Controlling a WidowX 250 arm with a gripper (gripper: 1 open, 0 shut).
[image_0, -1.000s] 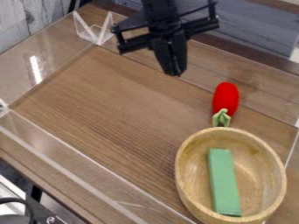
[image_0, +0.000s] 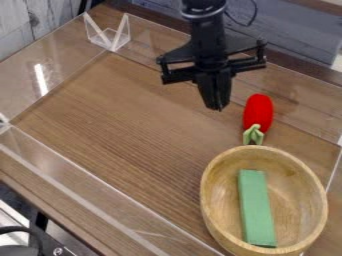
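The black robot gripper (image_0: 214, 98) hangs above the wooden table's upper middle, shut, with nothing visible between its fingers. To its right and a little below lies a red object with a green end (image_0: 259, 114), apart from the gripper. In the lower right a round tan bowl (image_0: 222, 196) holds a green rectangular block (image_0: 255, 208).
The wooden table (image_0: 107, 140) is clear across the left and middle. A small clear plastic holder (image_0: 110, 32) stands at the back left. Grey panels border the table at the back and left, and a dark cable lies at the bottom left corner.
The gripper has moved down into fuller view from the top of the picture, its fingers now lower over the table. The objects on the table have not moved.
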